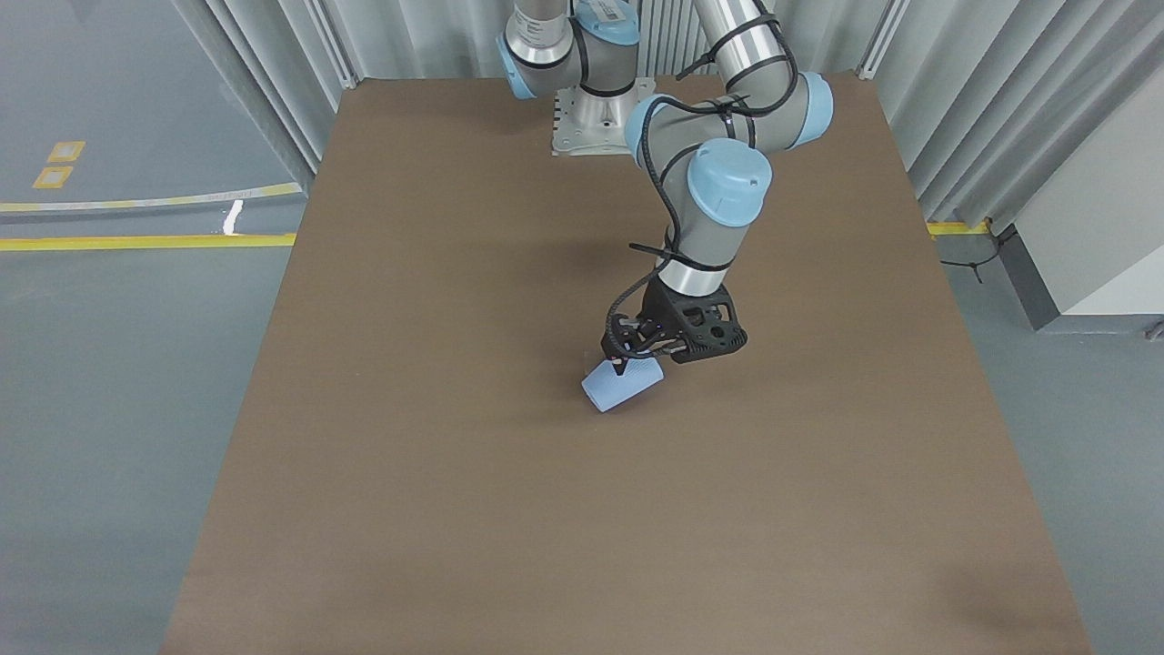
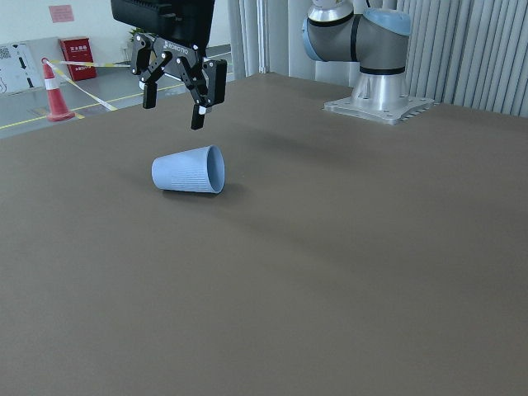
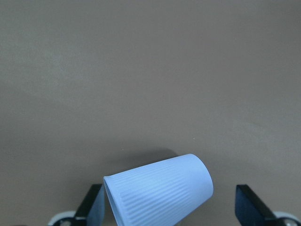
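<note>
A light blue ribbed cup (image 1: 622,387) lies on its side on the brown tabletop; the left view (image 2: 186,172) shows its open mouth facing right. My gripper (image 2: 173,106) hangs above it in the left view, fingers apart with nothing between them. In the front view the gripper's body covers part of the cup. In the wrist view the cup (image 3: 157,190) lies low in the frame, below and between the two separated fingertips.
The tabletop (image 1: 491,513) is otherwise clear. My arm (image 2: 379,78) stands on a base plate at the back edge. Curtains line the back, with floor on both sides of the table.
</note>
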